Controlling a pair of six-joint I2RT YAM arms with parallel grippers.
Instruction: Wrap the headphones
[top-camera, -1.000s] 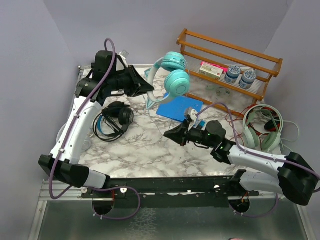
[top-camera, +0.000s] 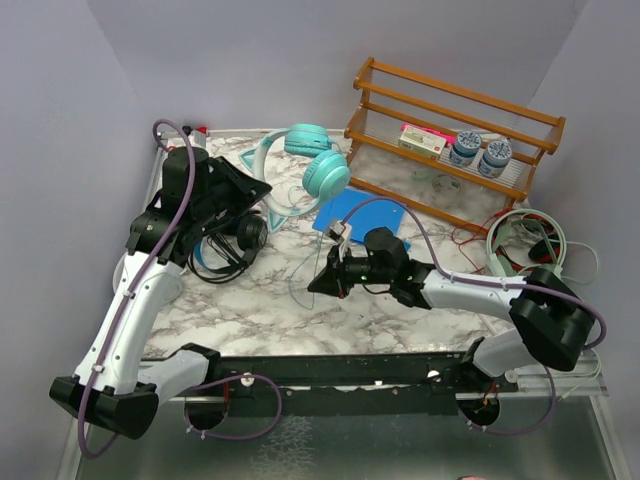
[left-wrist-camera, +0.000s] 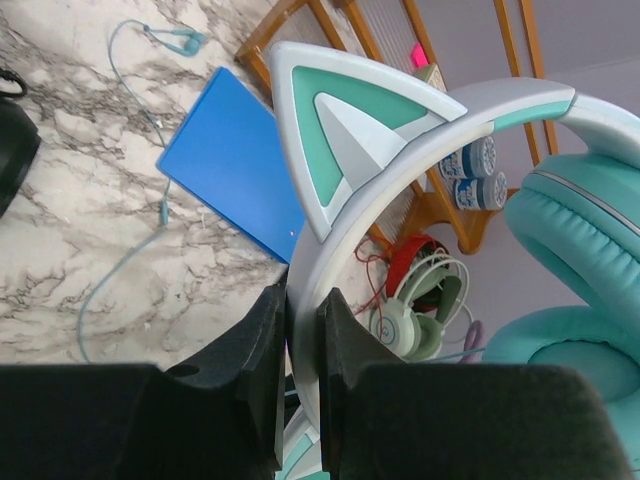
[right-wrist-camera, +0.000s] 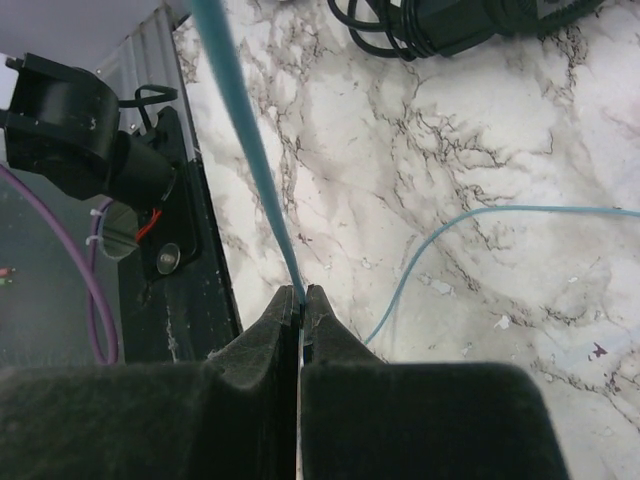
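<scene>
Turquoise-and-white cat-ear headphones (top-camera: 325, 176) hang high at the upper middle, with my left gripper (top-camera: 258, 188) shut on their band; in the left wrist view the band (left-wrist-camera: 335, 240) passes between its fingers. A thin turquoise cable (right-wrist-camera: 250, 150) runs down to my right gripper (top-camera: 318, 286), low over the front middle of the marble table, shut with the cable between its fingertips. A loose stretch of cable (right-wrist-camera: 470, 213) curves across the table beside it.
Black headphones (top-camera: 240, 240) lie left on the table (top-camera: 240, 320). A blue board (left-wrist-camera: 230, 160) is behind, a wooden rack (top-camera: 450, 140) at back right, white-green headphones (top-camera: 540, 270) at right.
My left gripper has moved left and down with the headphones, over about a second. My right gripper has shifted left, toward the front middle, lower in the top view.
</scene>
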